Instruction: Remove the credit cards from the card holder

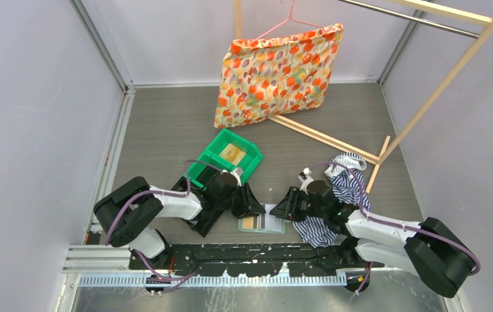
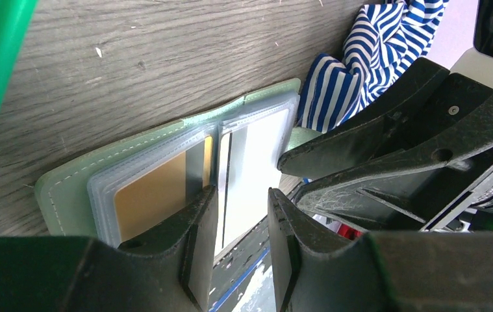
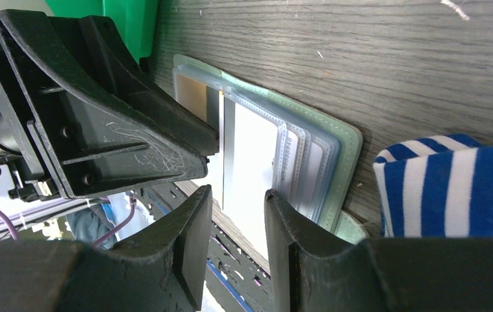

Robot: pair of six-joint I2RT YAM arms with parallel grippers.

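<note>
The pale green card holder point(image 1: 262, 229) lies opened flat on the table, its clear sleeves facing up. A tan card point(image 2: 151, 193) shows in the left sleeves, and a white card point(image 3: 251, 162) in the right ones. Above the holder's middle, my left gripper is part open, with the white side visible through its gap. My right gripper is part open too, low over the white card. The two grippers face each other, close together. Whether any fingertip touches a sleeve, I cannot tell.
A green box point(image 1: 254, 160) with a card-like tan piece inside stands behind my left arm. Striped cloth point(image 1: 318, 232) lies under and beside my right arm, close to the holder's right edge. Bare table point(image 1: 282, 166) extends behind the holder.
</note>
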